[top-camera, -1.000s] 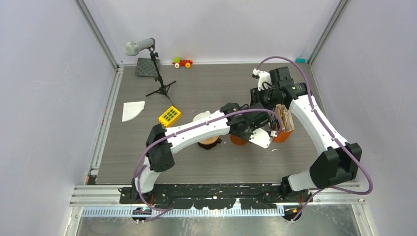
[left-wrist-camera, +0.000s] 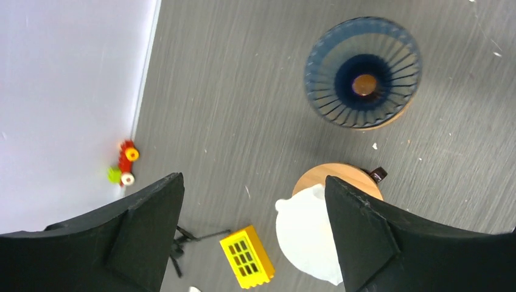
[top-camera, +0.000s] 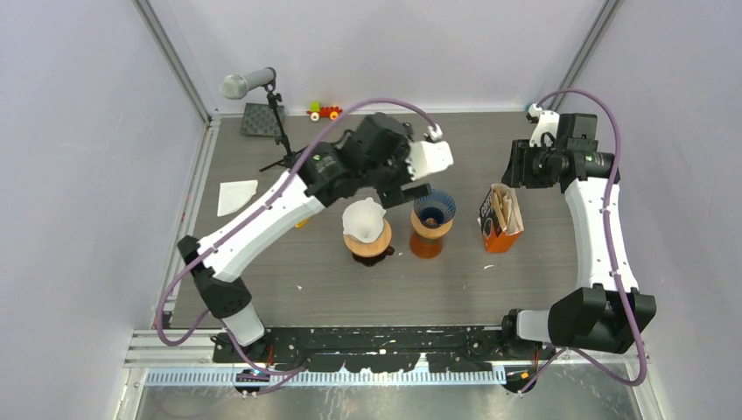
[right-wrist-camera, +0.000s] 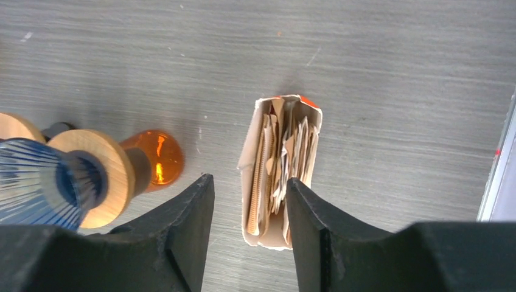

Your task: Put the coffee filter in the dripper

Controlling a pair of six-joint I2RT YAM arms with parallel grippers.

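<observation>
A blue ribbed dripper (top-camera: 434,208) with a wooden collar stands over an amber base. To its left a white paper piece (top-camera: 363,219) rests on a second wooden stand; another white sheet (top-camera: 235,194) lies at the far left. A box of brown paper filters (top-camera: 500,219) stands right of the dripper. My left gripper is open, high over the stands, nothing between its fingers. My right gripper is part open above the filter box, nothing visibly held. Whether the blue dripper holds a filter is unclear; only an orange-brown centre shows in the left wrist view.
A yellow block (left-wrist-camera: 247,255), a microphone on a tripod (top-camera: 282,136) and a toy car (top-camera: 325,113) are at the left and back. The front of the table and the back middle are fairly clear.
My left gripper has risen and moved back and left, uncovering the dripper. My right arm has moved right, away from the dripper to beside the filter box.
</observation>
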